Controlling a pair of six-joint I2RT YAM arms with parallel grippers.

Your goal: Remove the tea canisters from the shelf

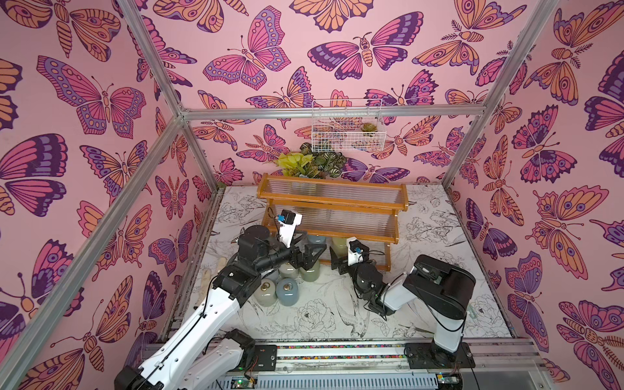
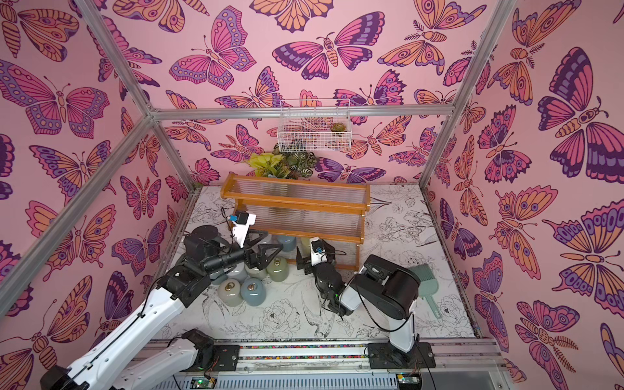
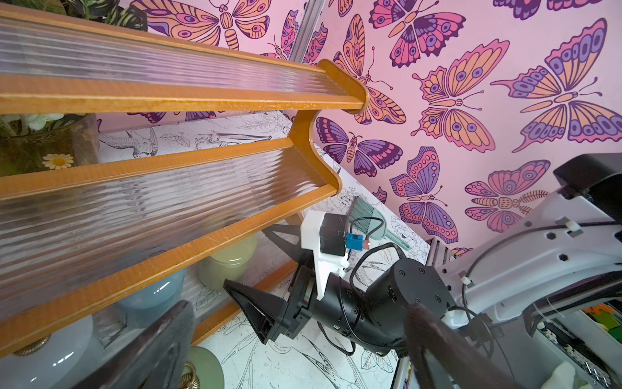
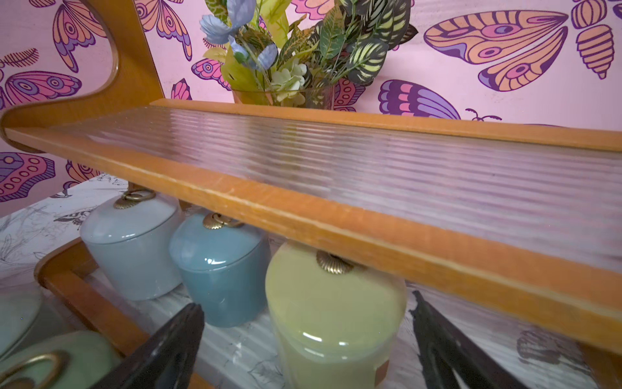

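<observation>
On the lowest tier of the wooden shelf (image 1: 338, 232) stand a yellow-green canister (image 4: 330, 317), a blue canister (image 4: 223, 265) and a pale grey-blue canister (image 4: 136, 243), each with a brass lid handle. My right gripper is open at the tier's front, its fingers spread to either side of the yellow-green canister; contact cannot be made out. Over the canisters in front of the shelf, my left gripper (image 1: 317, 250) hangs open and appears empty. Several canisters are on the table, including a blue-grey one (image 1: 287, 292), a beige one (image 1: 266, 293) and a green one (image 2: 278, 269).
The shelf's upper board (image 4: 337, 155) overhangs the canisters closely. A flower vase (image 3: 45, 146) stands behind it. A green dustpan or brush (image 2: 425, 286) lies at the right. Table surface is bare at front centre (image 1: 325, 318).
</observation>
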